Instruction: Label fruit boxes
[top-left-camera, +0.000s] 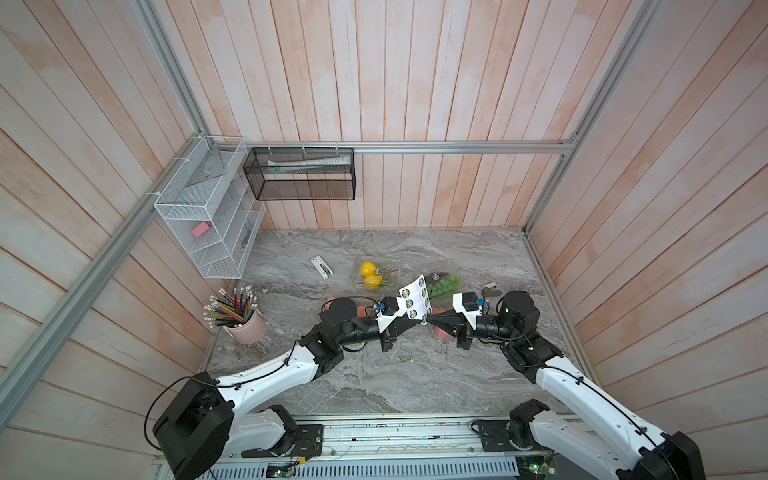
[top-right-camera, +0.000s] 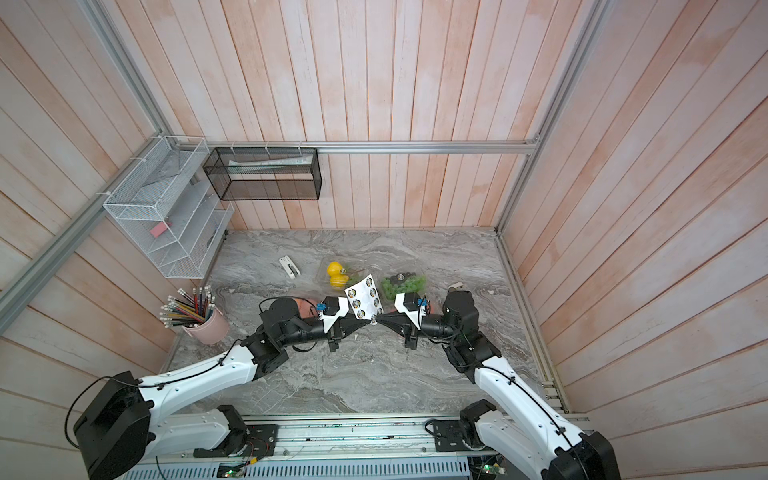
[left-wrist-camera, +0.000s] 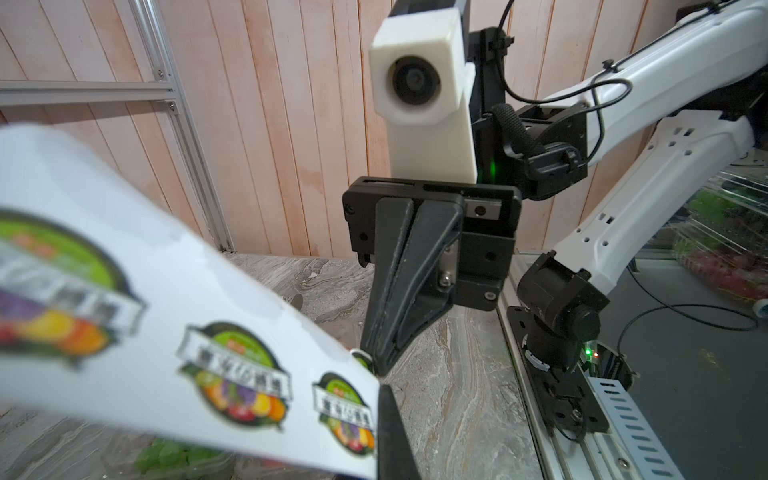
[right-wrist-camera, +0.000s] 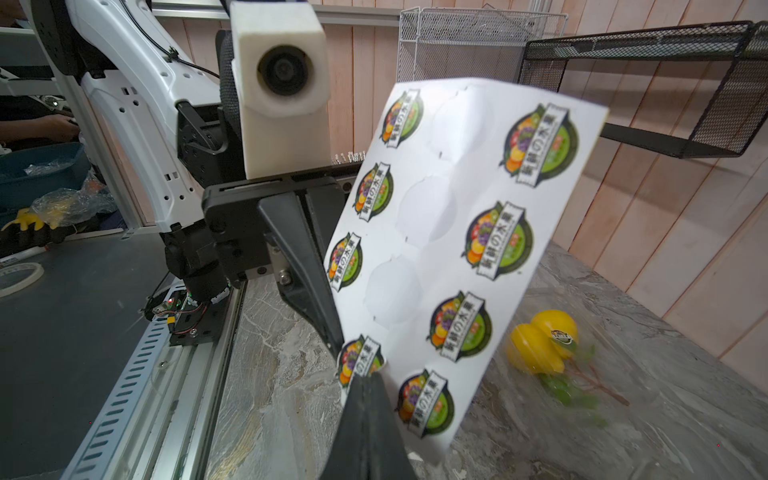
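Note:
A white sheet of round fruit labels (top-left-camera: 414, 294), with several blank spots, stands up between my grippers. My left gripper (top-right-camera: 360, 320) is shut on it at its lower edge. My right gripper (top-right-camera: 382, 320) is shut, its tips at that edge beside a label (right-wrist-camera: 358, 360) that looks partly lifted in the right wrist view; whether it pinches this label is hard to tell. Behind lie a clear box with yellow fruit (top-left-camera: 369, 272), one bearing a label, and a box with green fruit (top-left-camera: 446, 283). Reddish boxes are largely hidden by the arms.
A stapler-like white object (top-left-camera: 321, 266) lies behind the left arm. A pink pen cup (top-left-camera: 245, 328) stands at the left. Wire shelves (top-left-camera: 208, 208) and a black mesh basket (top-left-camera: 300, 172) hang on the walls. The front middle of the counter is clear.

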